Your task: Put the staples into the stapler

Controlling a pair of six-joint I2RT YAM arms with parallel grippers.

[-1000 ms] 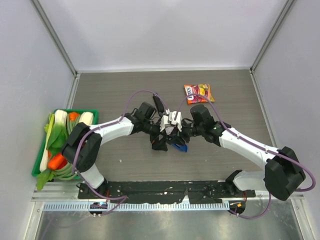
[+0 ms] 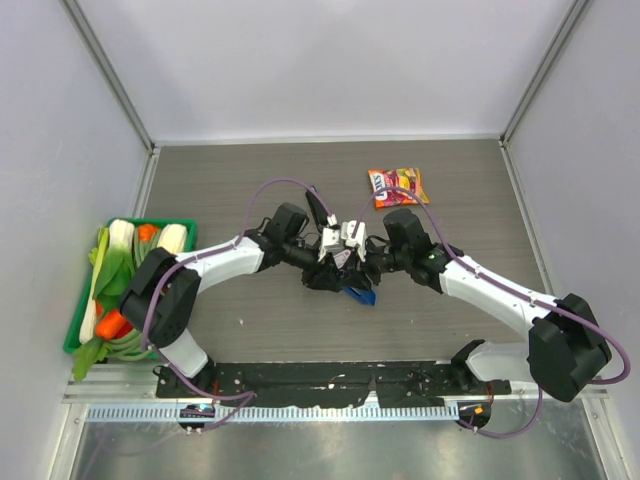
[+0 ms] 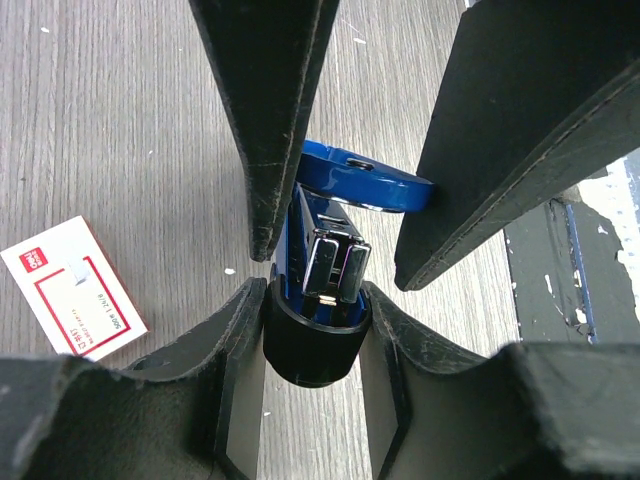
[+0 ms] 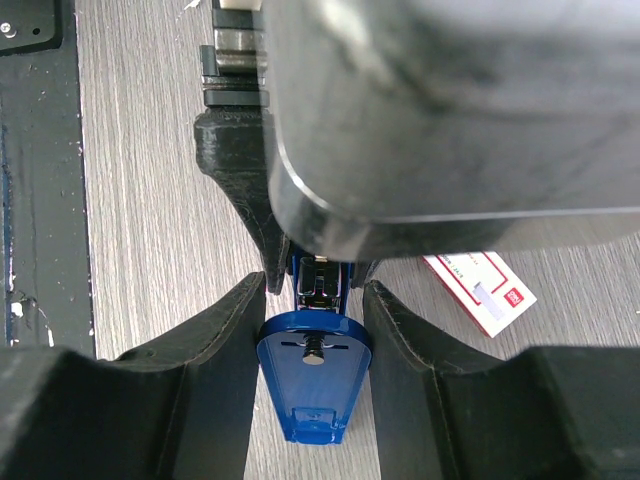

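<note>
Both grippers meet over a blue stapler (image 2: pixel 362 296) at the table's middle. In the left wrist view, the stapler's channel (image 3: pixel 325 262) stands open, its black end between my left gripper's fingertips. Whether they clamp it is unclear. In the right wrist view, my right gripper is shut on the stapler, with the underside of its blue base toward the camera and black fingers of the other gripper beyond. A white staple box with red lettering (image 3: pixel 75 285) lies flat on the table nearby.
A green tray of vegetables (image 2: pixel 75 330) sits at the left, beside the left arm. An orange snack bag (image 2: pixel 398 188) lies at the back right. The table behind the grippers is mostly clear.
My left gripper has shifted very slightly in the top view. The right arm looks unchanged.
</note>
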